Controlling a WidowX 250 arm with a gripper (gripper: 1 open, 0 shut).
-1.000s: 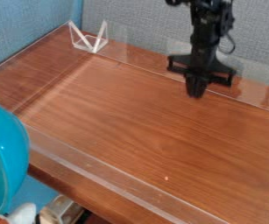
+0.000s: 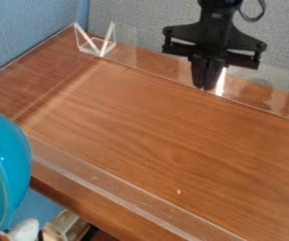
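Observation:
My black gripper [image 2: 204, 79] hangs near the back of the wooden tray [image 2: 159, 141], in front of the clear back wall. Its fingers are shut, with nothing seen between them. The tray floor below it is bare apart from a tiny pale speck near the front.
A turquoise bowl [image 2: 1, 170] stands at the left front, outside the tray. A white wire-like corner piece [image 2: 95, 42] sits at the back left. Small mixed objects lie at the bottom left. Clear rims run along the tray's edges.
My gripper has risen from lower over the tray and shifted a little to the left. The bowl and tray have not moved.

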